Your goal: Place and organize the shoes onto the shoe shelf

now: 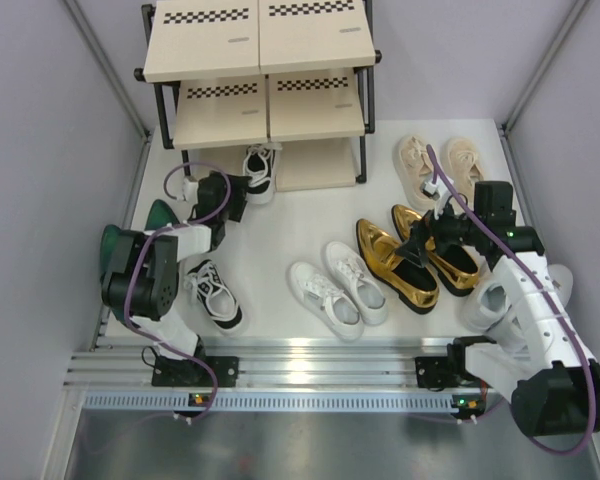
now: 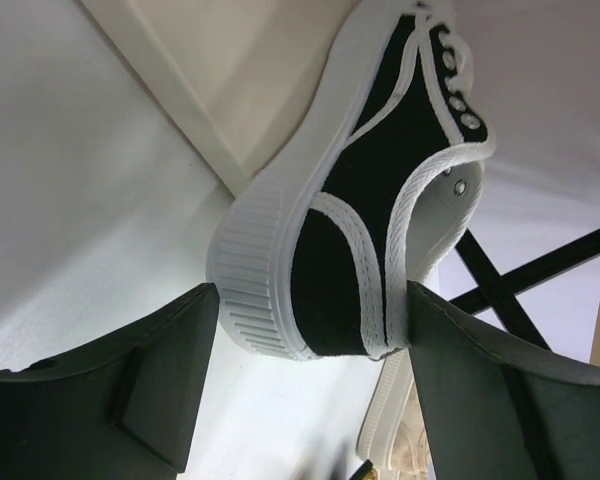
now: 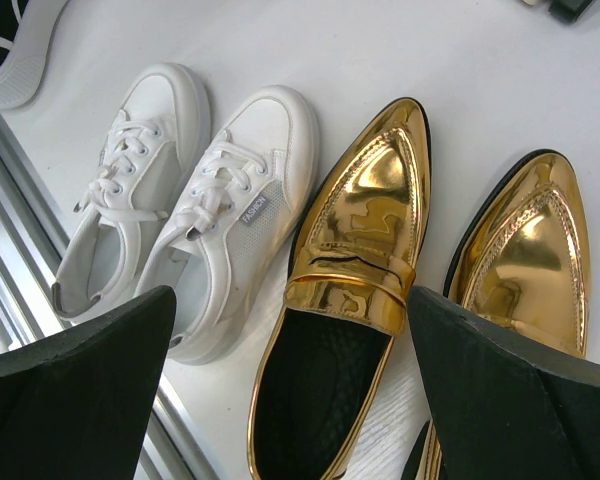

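A black-and-white sneaker [image 1: 261, 175] [image 2: 365, 250] stands at the front of the lowest shelf, left of centre. My left gripper [image 1: 239, 190] is at its heel, fingers apart on either side; whether they press on it I cannot tell. Its partner [image 1: 215, 300] lies at the front left. My right gripper [image 1: 420, 235] hangs open over the gold loafers [image 1: 398, 265], with white sneakers [image 1: 325, 300] to their left.
The shoe shelf [image 1: 315, 165] has an empty bottom right section. Green shoes [image 1: 112, 245] lie far left, cream shoes [image 1: 416, 165] back right, more white shoes [image 1: 485, 300] front right. The centre floor behind the white sneakers is clear.
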